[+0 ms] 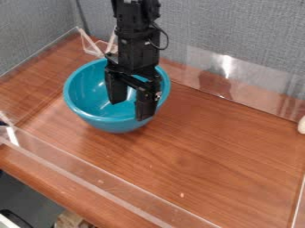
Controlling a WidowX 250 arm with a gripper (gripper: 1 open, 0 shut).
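Note:
My black gripper (131,93) reaches down from the top centre into a teal bowl (86,100) on the wooden table. Its two fingers stand apart, open, inside the bowl. Only pale glints of light on the teal inside show behind them in the bowl.
The bare wooden tabletop (220,165) is clear to the right and front. A grey wall (238,36) with a clear strip along its foot stands behind. A small white object (300,123) is at the far right edge, and pale cords or straps lie behind the bowl.

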